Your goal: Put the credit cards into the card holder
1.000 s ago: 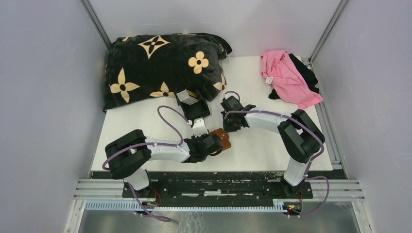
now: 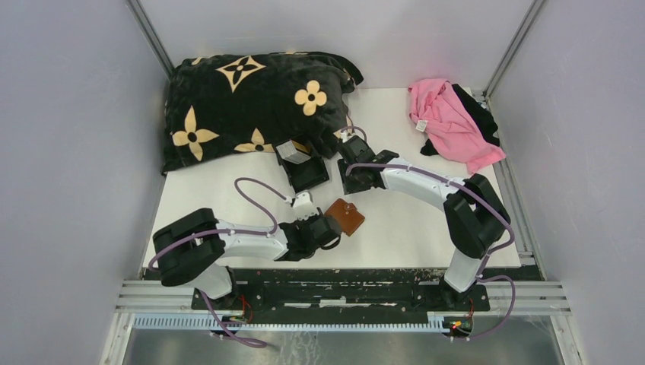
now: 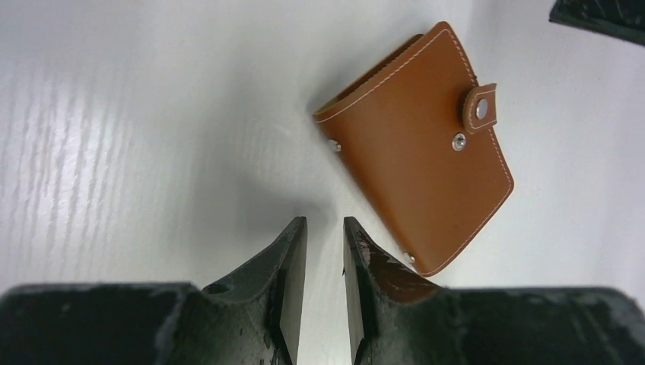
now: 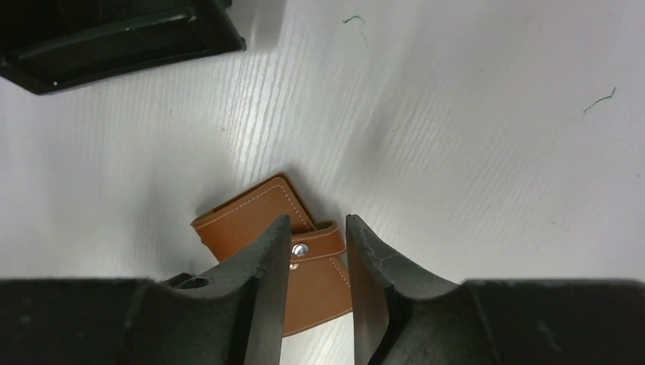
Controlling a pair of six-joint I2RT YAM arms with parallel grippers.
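Observation:
A brown leather card holder (image 2: pixel 346 217) (image 3: pixel 414 152) (image 4: pixel 251 213) with a snap strap lies on the white table between the grippers. Behind it stands a black box (image 2: pixel 308 173) (image 4: pixel 122 53) with pale card-like items (image 2: pixel 293 152) at its back. My left gripper is just lower-left of the holder, fingertips a small gap apart, nothing visible between them. My right gripper is above and right of the holder in the top view, fingertips part open over it in its wrist view, nothing seen held.
A black patterned cushion (image 2: pixel 243 99) fills the back left. Pink and black cloths (image 2: pixel 449 122) lie at the back right. Bare table shows at the left and right.
My left gripper has drawn back toward the lower left, uncovering more of the card holder. My right gripper has moved up and slightly left, away from the holder.

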